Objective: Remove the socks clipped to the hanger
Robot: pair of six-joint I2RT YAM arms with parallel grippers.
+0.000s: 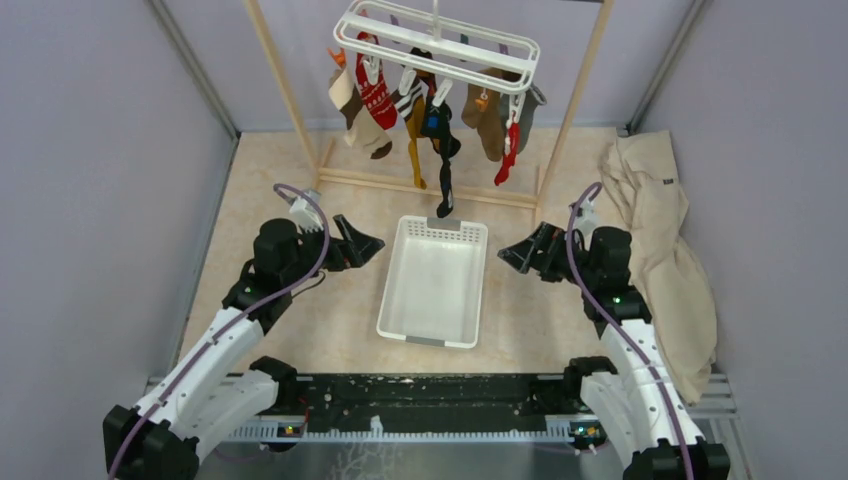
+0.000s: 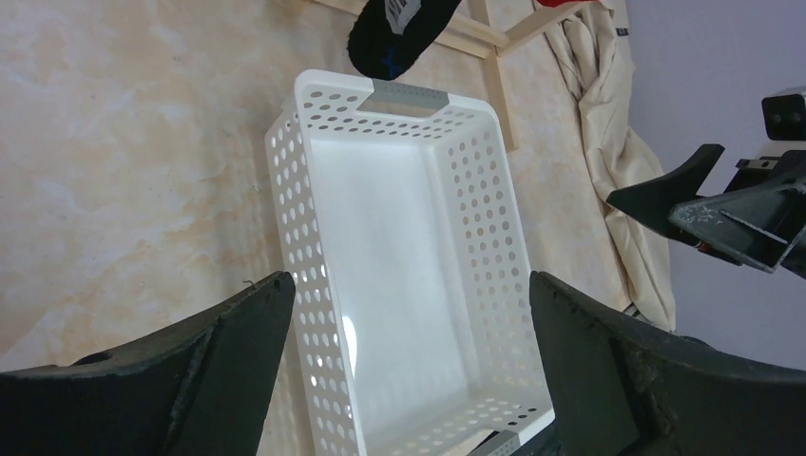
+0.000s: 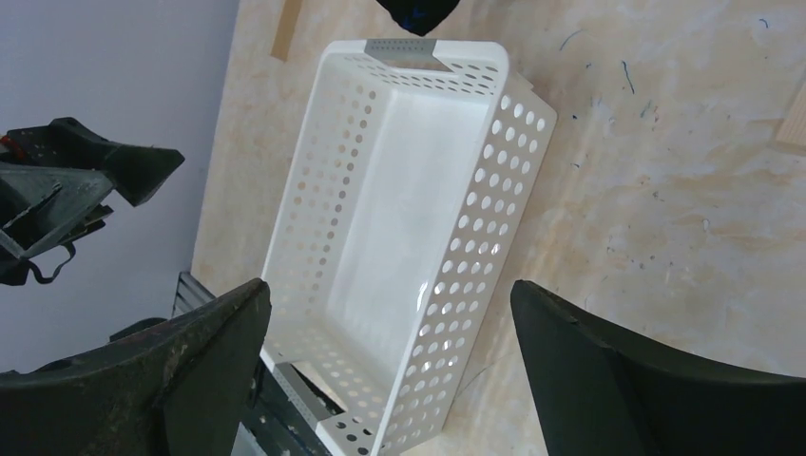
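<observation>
At the back of the top view hangs a white clip hanger [image 1: 440, 45] with several socks on it. Among them are a red patterned sock [image 1: 375, 95], a cream and brown sock [image 1: 362, 120], a mustard sock [image 1: 416, 150], a dark sock [image 1: 445, 170], a brown sock [image 1: 485, 115] and a small red sock [image 1: 508, 155]. Left of the basket my left gripper [image 1: 372, 242] is open and empty. On the basket's right side stands my right gripper [image 1: 513, 257], likewise open with nothing between its fingers. Both are in front of the socks, touching none.
An empty white basket [image 1: 383, 300] stands mid-table between the arms. A wooden frame [image 1: 480, 195] runs along the table behind it, its posts rising beside the hanger. Beige cloth [image 1: 660, 230] lies at the right edge. Bare tabletop [image 1: 240, 200] shows on the left.
</observation>
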